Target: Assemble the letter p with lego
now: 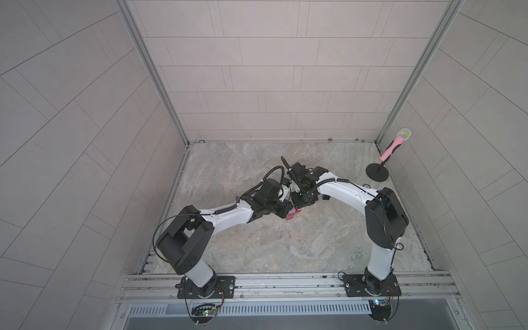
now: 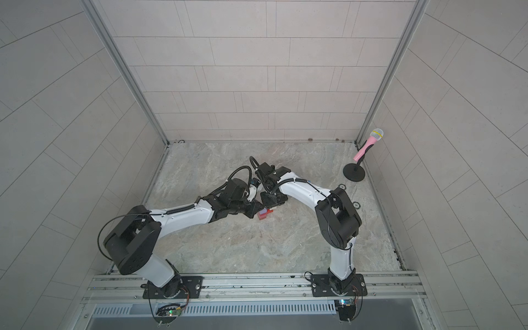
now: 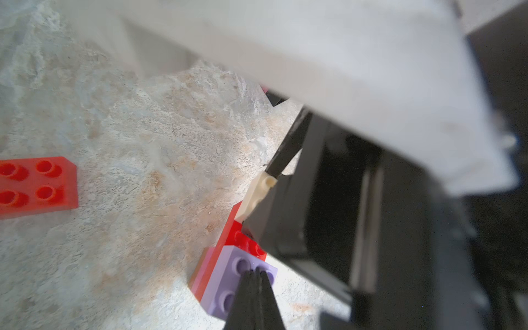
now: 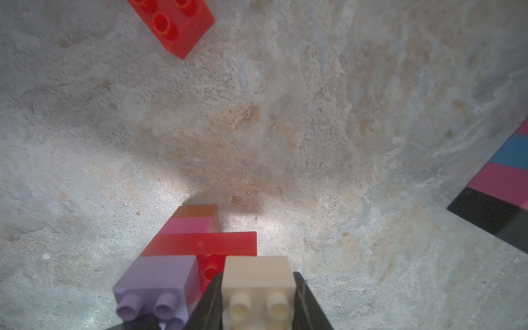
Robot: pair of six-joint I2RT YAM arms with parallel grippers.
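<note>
A stack (image 2: 263, 215) of bricks, brown, pink, red and purple from the bottom up, stands upright between my two arms. In the right wrist view, my right gripper is shut on a beige brick (image 4: 257, 275), over the free end of the long red brick (image 4: 203, 243) and beside the purple brick (image 4: 159, 275). Whether the beige brick is seated on the red studs, I cannot tell. My left gripper is shut, its tips in front of the studded top of the purple brick (image 3: 220, 286), with nothing visible between them.
A loose red brick (image 3: 38, 186) lies on the table, away from the stack. Another group of joined black, pink and blue bricks (image 4: 497, 195) lies at the right wrist view's right edge. A pink microphone (image 1: 391, 148) on a stand is far right. Open table lies in front of the arms.
</note>
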